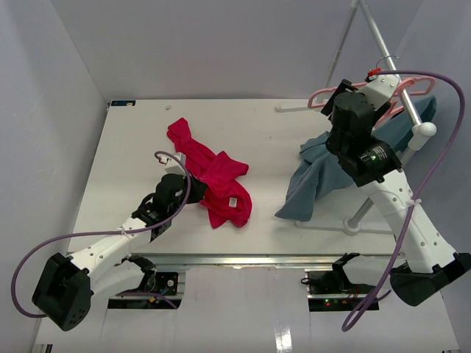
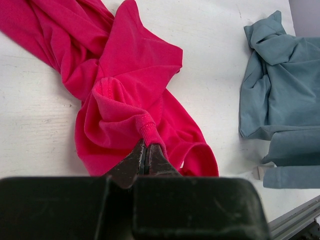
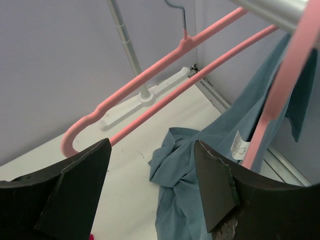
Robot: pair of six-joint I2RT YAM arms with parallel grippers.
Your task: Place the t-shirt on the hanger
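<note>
A red T-shirt [image 1: 221, 176] lies bunched on the left of the table. My left gripper is shut on a hemmed fold of it. Pink hangers [image 3: 140, 77] hang from the white rack at the right. My right gripper is open among them, with a pink hanger arm just beyond its right finger. A blue-grey garment [image 1: 316, 176] drapes from the rack down onto the table, beneath my right gripper.
The white rack [image 1: 375, 29] stands on feet at the table's right side, near the walls. Bare table [image 1: 125, 154] shows at the left and back middle. A metal rail [image 1: 243, 261] runs along the front edge.
</note>
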